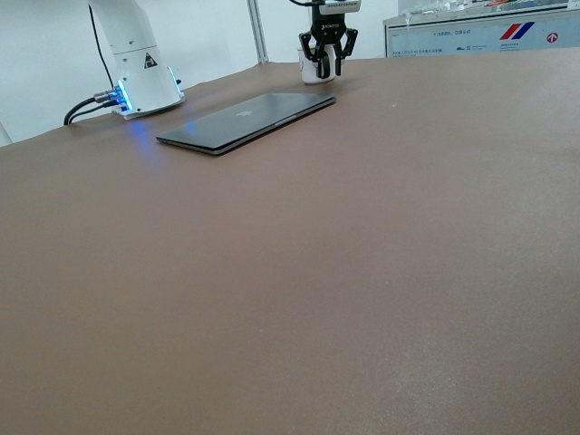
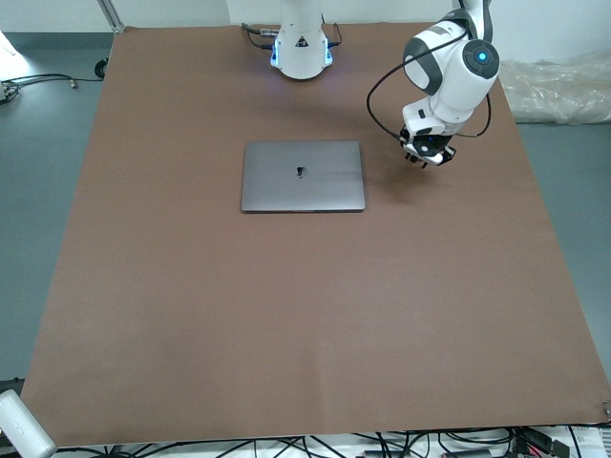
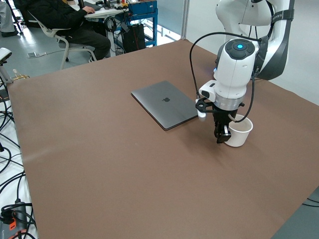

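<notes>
My gripper (image 1: 328, 69) is low at a white cup (image 3: 239, 137) standing to the right of a closed grey laptop (image 2: 303, 177). In the top view its black fingers straddle the cup's near side; whether they grip it cannot be told. In the left view the cup is hidden behind the gripper (image 2: 429, 157).
The brown table (image 2: 315, 324) is clear across the front and middle. A white robot base (image 2: 301, 52) with cables stands at the back. Cables and equipment lie past the table's edge; a seated person (image 3: 70, 22) is beyond it in the right view.
</notes>
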